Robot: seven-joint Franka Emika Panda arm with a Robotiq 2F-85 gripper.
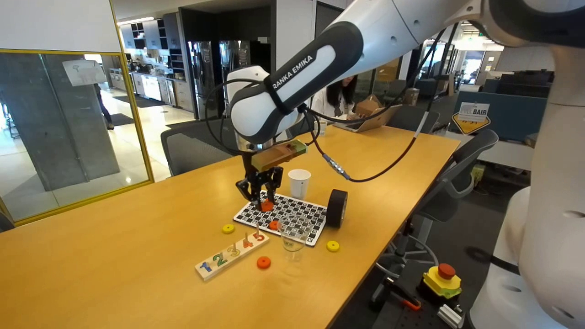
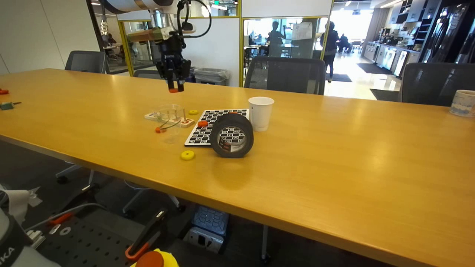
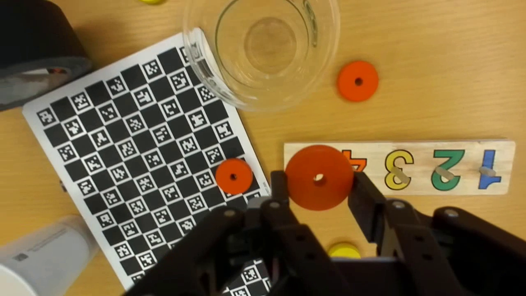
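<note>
My gripper is shut on an orange ring (image 3: 320, 163), its hole facing the wrist camera. In exterior view 2 the held ring (image 2: 173, 90) hangs well above the table. Below it in the wrist view lies the wooden peg board (image 3: 424, 185) with painted numbers; the held ring covers its 5 end. One orange ring (image 3: 234, 176) rests on the checkered board (image 3: 37, 111), and another orange ring (image 3: 358, 81) lies on the bare table. Yellow rings (image 1: 228, 228) (image 1: 332, 246) sit on either side of the checkered board.
A clear glass (image 3: 264, 101) stands by the checkered board's corner, close to the peg board. The black tape roll (image 1: 337, 208) stands on edge, and a white paper cup (image 1: 299, 183) is behind the checkered board. The table's left part is clear.
</note>
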